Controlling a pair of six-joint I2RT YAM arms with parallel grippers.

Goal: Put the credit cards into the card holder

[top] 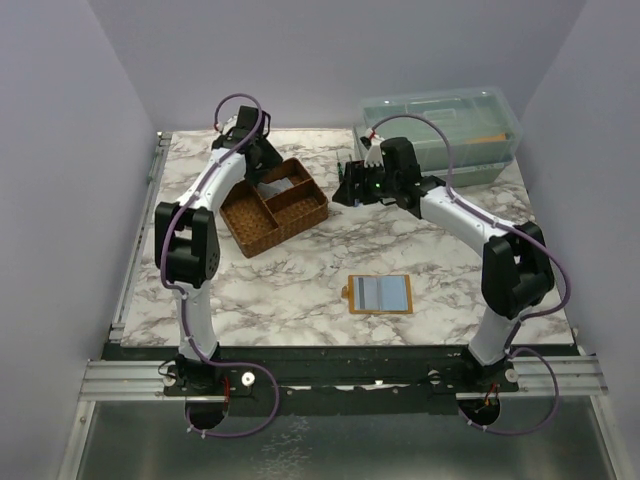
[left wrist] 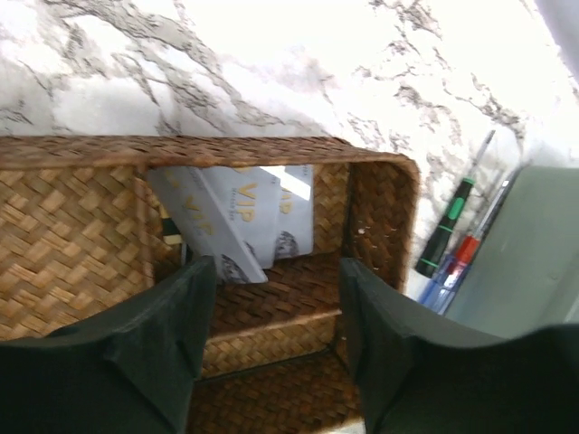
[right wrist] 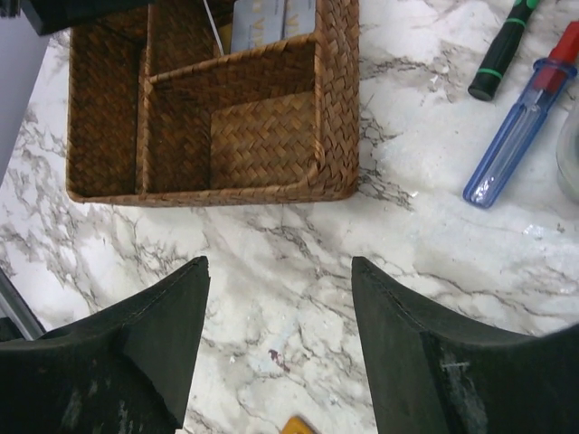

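Silver VIP cards [left wrist: 251,208] lean in the far compartment of a brown woven basket; one [left wrist: 206,221] stands tilted at the left, overlapping the others. Over that compartment, my left gripper is open, its fingers apart with no card gripped. My right gripper stands open and empty above the marble, beside the basket's right end in the top view [top: 345,190]. What looks like the card holder [top: 380,294], a wooden-edged piece with grey and pale-blue panels, lies flat at the front of the table.
The basket [right wrist: 336,154] has thin woven dividers. A green screwdriver [left wrist: 443,226] and a red-blue one [right wrist: 516,131] lie between it and a large clear green box [top: 440,125]. Bare marble [top: 290,285] surrounds the card holder.
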